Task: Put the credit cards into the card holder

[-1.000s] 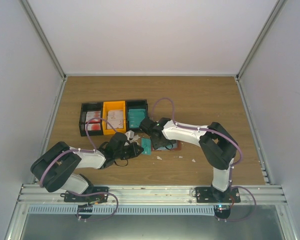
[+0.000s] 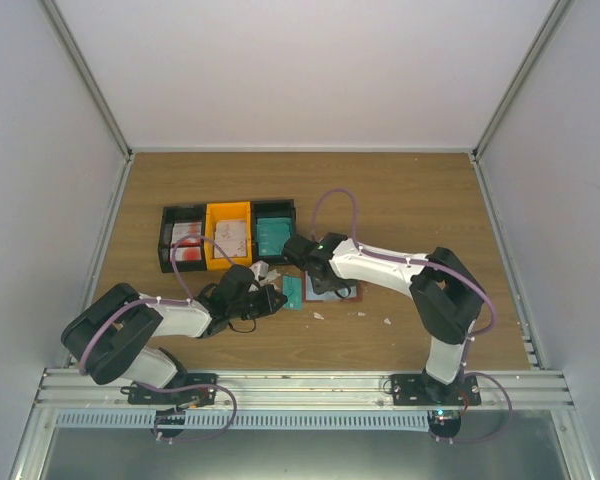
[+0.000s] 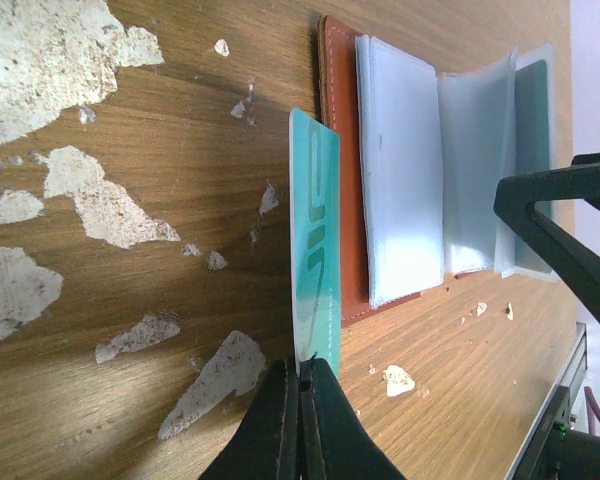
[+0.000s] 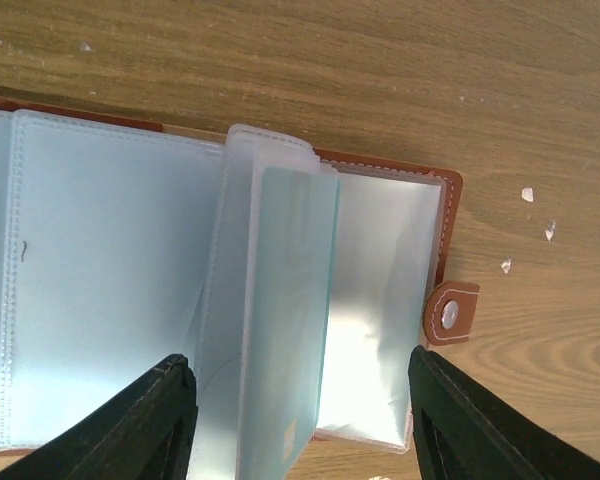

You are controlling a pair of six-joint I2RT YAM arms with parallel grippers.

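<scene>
A teal card (image 3: 318, 230) stands up from my left gripper, which is shut on its near end. This card is just left of the open card holder (image 3: 346, 190), whose brown cover lies on the table with clear sleeves (image 3: 405, 165) inside. In the right wrist view, one sleeve page stands raised with a teal card (image 4: 295, 270) inside it. My right gripper has its fingers well apart, one on each side of that page, and grips nothing. Right of the page a clear, empty-looking sleeve (image 4: 375, 290) lies flat.
At the back left are a black bin with red and white cards (image 2: 186, 241), a yellow bin (image 2: 214, 214) and a black bin with teal cards (image 2: 274, 236). White flakes (image 3: 110, 205) mark the table. The right side of the table is clear.
The right arm has shifted slightly to the right over the card holder, and more of the pale sleeve shows beneath it. My left arm and its card look unmoved.
</scene>
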